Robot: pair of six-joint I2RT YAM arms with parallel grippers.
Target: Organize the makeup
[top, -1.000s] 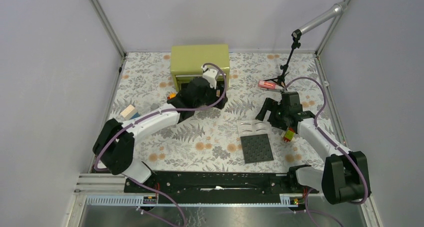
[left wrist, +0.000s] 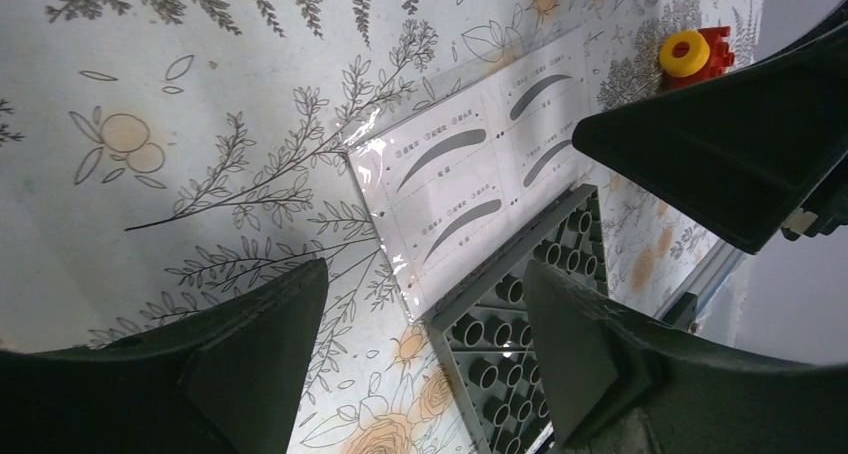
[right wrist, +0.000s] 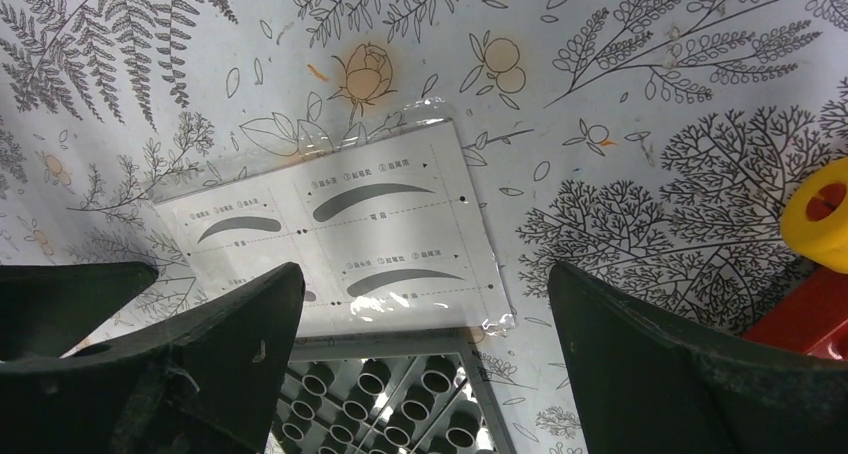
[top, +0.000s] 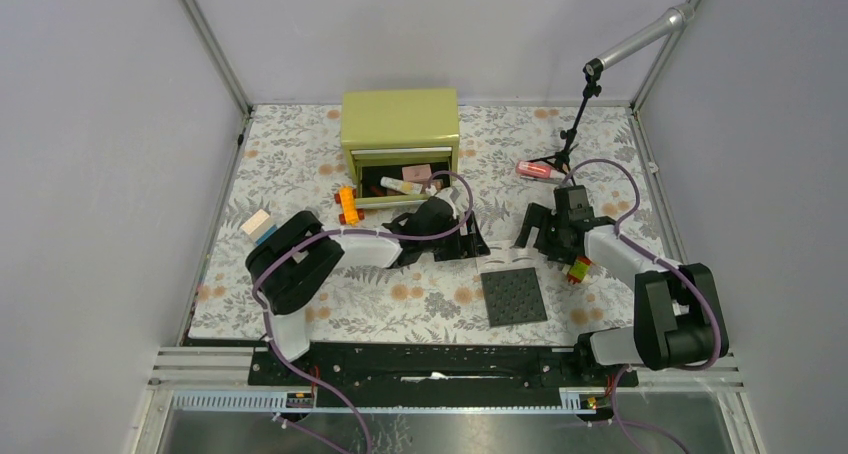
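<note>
A clear-sleeved eyebrow stencil card [right wrist: 365,229] lies flat along the far edge of a dark grid holder [top: 513,297]. My left gripper [top: 472,236] hovers at the card's left side, fingers apart and empty. My right gripper [top: 540,226] stands open above the card's right side, nothing between its fingers. A green cabinet [top: 399,114] at the back has an open drawer holding a white tube [top: 400,186], a pink item [top: 416,173] and other items. A pink tube [top: 535,170] lies at the back right.
An orange toy [top: 348,206] stands left of the cabinet, a red-yellow toy [right wrist: 815,309] right of the card, and a beige-blue block [top: 258,226] at far left. A lamp stand [top: 585,94] rises at the back right. The front-left table area is fairly clear.
My left gripper has moved from in front of the cabinet's drawer down and right to the card, uncovering the drawer's contents. My right gripper has shifted slightly.
</note>
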